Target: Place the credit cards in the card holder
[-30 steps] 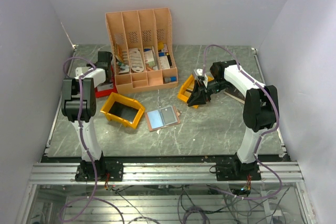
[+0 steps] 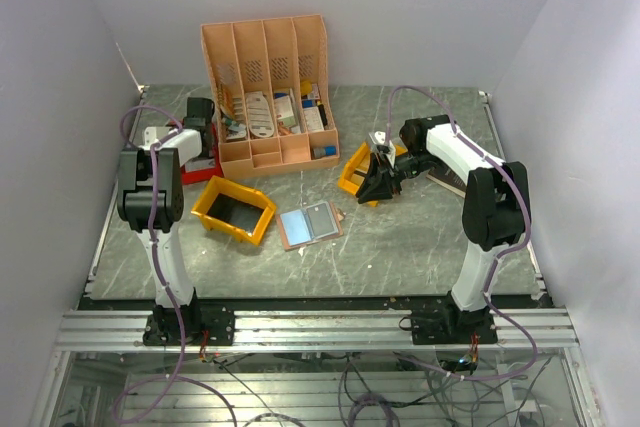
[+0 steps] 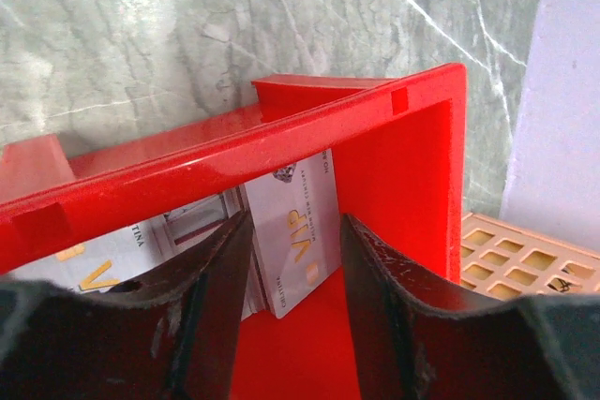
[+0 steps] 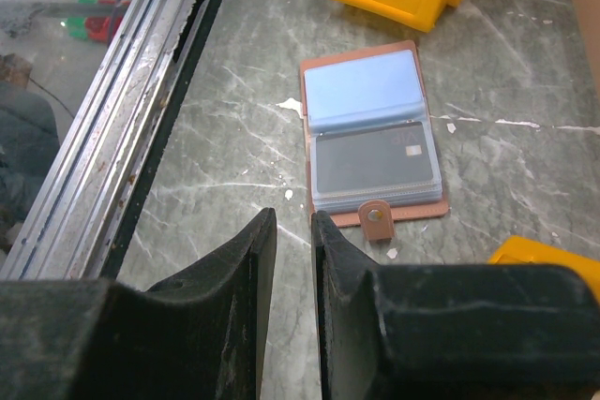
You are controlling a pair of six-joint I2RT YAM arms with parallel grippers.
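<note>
In the left wrist view, my left gripper is down in a red bin, its fingers apart around a pale card-like item, with more such items to the left; whether it touches them is unclear. The open card holder, with a blue side and clear sleeves, lies on the table, also seen front centre in the top view. My right gripper hangs above the table near the holder, fingers slightly apart, nothing visible between them.
A yellow bin sits left of the holder and another is under my right gripper. A tan organiser with assorted items stands at the back. The front right of the table is clear.
</note>
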